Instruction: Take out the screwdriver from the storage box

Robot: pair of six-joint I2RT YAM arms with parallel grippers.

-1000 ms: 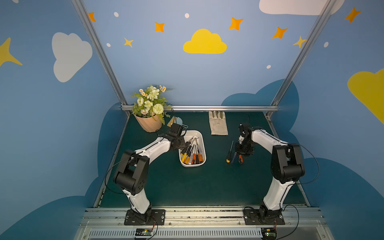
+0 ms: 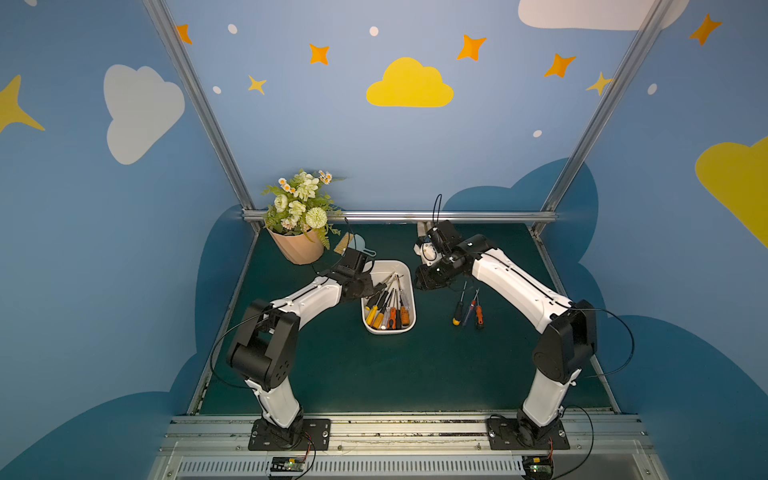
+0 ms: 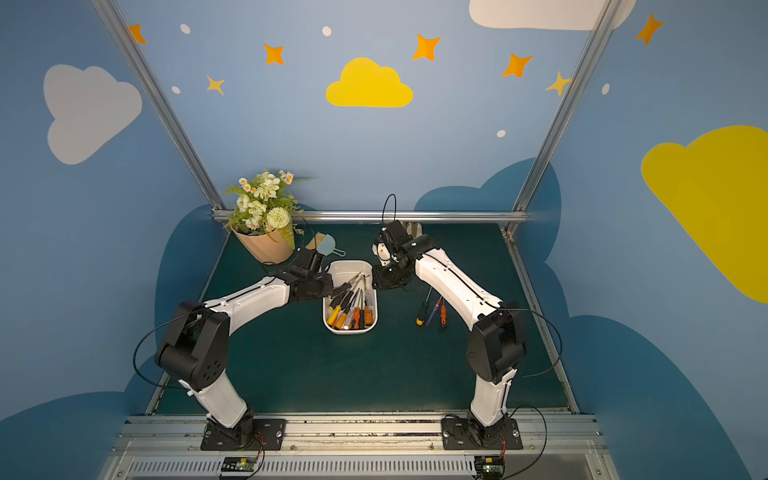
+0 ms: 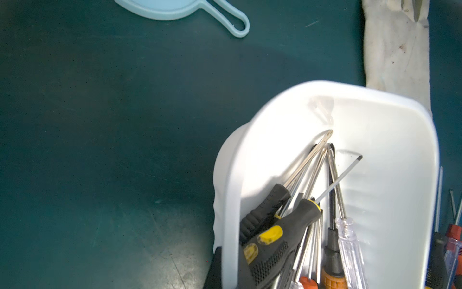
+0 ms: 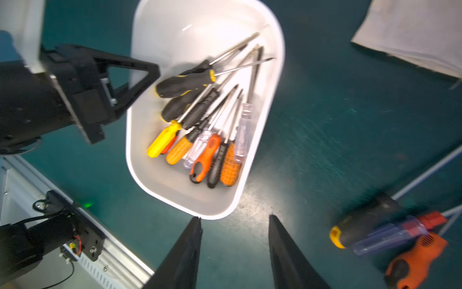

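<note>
A white storage box (image 5: 226,208) holds several screwdrivers (image 5: 204,156), handles mostly toward the front. A black-and-yellow screwdriver (image 4: 284,236) lies on top, its thin shaft pointing up to the right. My left gripper is shut at the box's left wall; in the left wrist view the rim (image 4: 232,202) passes between its black fingers. Open and empty, my right gripper hangs just right of the box, as both top views show. Three screwdrivers lie on the table to the right: black-yellow (image 5: 365,219), clear blue-red (image 5: 392,234) and orange (image 5: 416,260).
A beige glove (image 4: 397,53) lies behind the box, partly covered by the right arm from above. At the back left stand a flower pot (image 2: 296,246) and a light-blue brush (image 2: 357,241). The front of the table (image 2: 400,376) is clear.
My right arm has swung left from over the loose screwdrivers to beside the box, uncovering them and covering part of the glove. The box and left gripper have shifted slightly right.
</note>
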